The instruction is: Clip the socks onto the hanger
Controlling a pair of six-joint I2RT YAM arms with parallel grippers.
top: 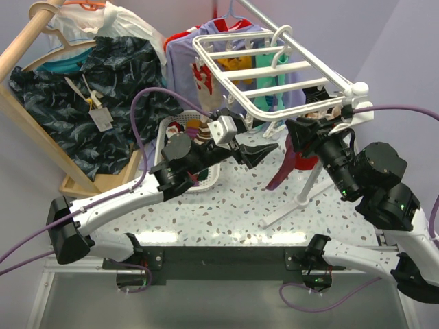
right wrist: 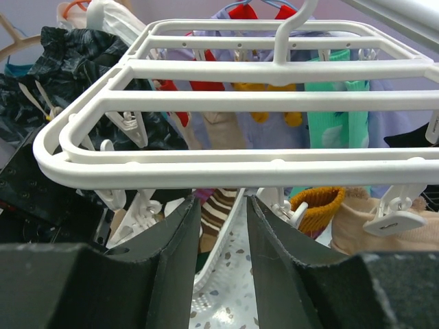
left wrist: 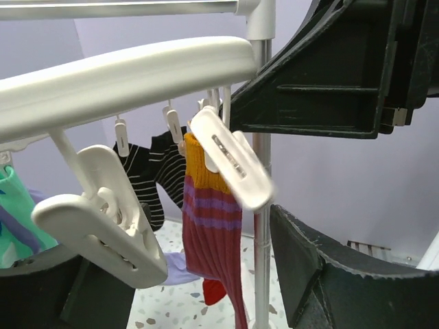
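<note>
A burgundy sock with a mustard cuff (left wrist: 212,226) hangs below the white clip hanger (top: 274,110); a nearer clip (left wrist: 232,159) partly covers its cuff, so I cannot tell how that is gripped. In the left wrist view another clip (left wrist: 103,219) stands between the spread fingers. My left gripper (top: 263,132) is open under the hanger's front edge. My right gripper, also open, faces the front bar with its fingers slightly apart; the mustard cuff (right wrist: 319,205) shows right of them. Other socks hang clipped: teal (right wrist: 336,116), beige (right wrist: 384,226) and black striped (left wrist: 151,171).
A white basket (top: 212,181) with more socks stands below the left arm. The hanger's metal pole (left wrist: 262,240) rises beside the burgundy sock. A wooden rack with dark clothing (top: 89,130) fills the left. Speckled floor (top: 226,212) is clear in front.
</note>
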